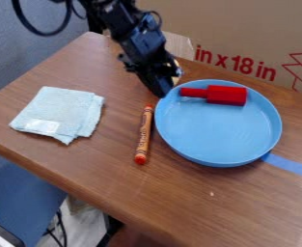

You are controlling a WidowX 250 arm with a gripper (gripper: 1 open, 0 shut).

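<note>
My black gripper point(161, 81) reaches down from the top, just above and beside the left rim of a blue plate point(218, 130); whether its fingers are open or shut is hard to see. A red object with a narrow handle point(226, 95) lies on the back of the plate. An orange stick with a red tip point(144, 133) lies on the table left of the plate. A folded pale blue cloth point(57, 115) lies at the left. A yellowish round object behind the gripper is mostly hidden.
A cardboard box point(257, 39) stands along the back. The wooden table point(89, 169) has free room in front and at the back left. A blue tape strip point(292, 167) runs right of the plate. The table edge is at the lower left.
</note>
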